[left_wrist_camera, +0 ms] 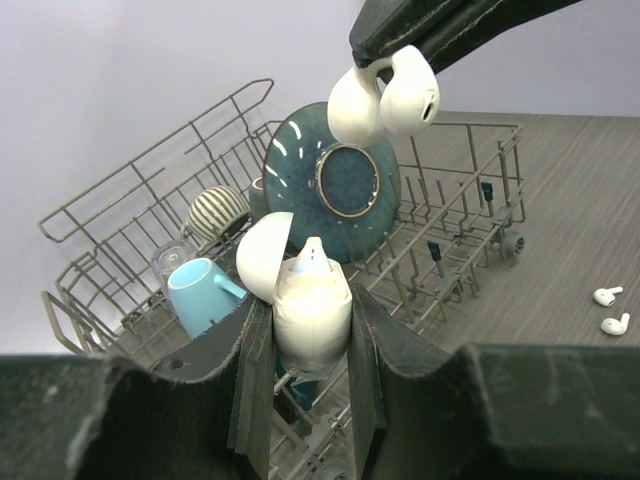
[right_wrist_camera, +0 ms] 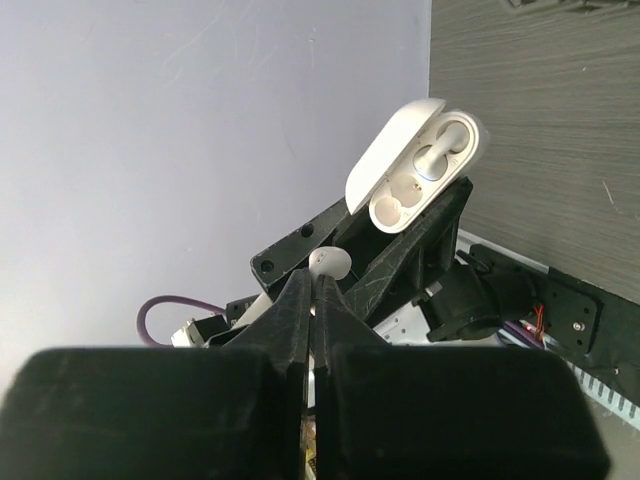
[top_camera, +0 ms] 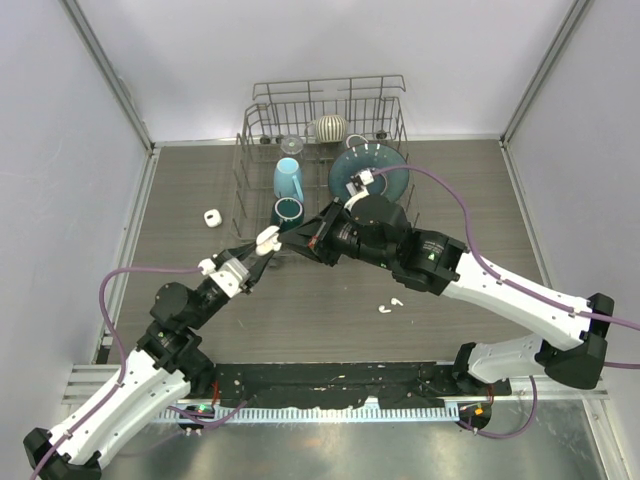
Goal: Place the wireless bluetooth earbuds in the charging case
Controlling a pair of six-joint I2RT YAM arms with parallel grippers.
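Note:
My left gripper (top_camera: 262,250) is shut on the white charging case, whose lid stands open; in the right wrist view its cavities (right_wrist_camera: 400,187) show, with a white stem upright in one. My right gripper (top_camera: 292,240) is shut on a white earbud (right_wrist_camera: 330,262), held just beside the case. In the left wrist view the white earbud (left_wrist_camera: 395,95) at the right gripper's tips hangs above and right of the case. Two small white earbuds (left_wrist_camera: 614,325) lie on the table at front middle.
A dish rack (top_camera: 240,170) with a blue mug (top_camera: 287,178), dark cup, plate (top_camera: 390,170) and striped cup stands behind the grippers. Another small white case (top_camera: 212,218) lies left of it. The front middle table is clear but for the two small white earbuds.

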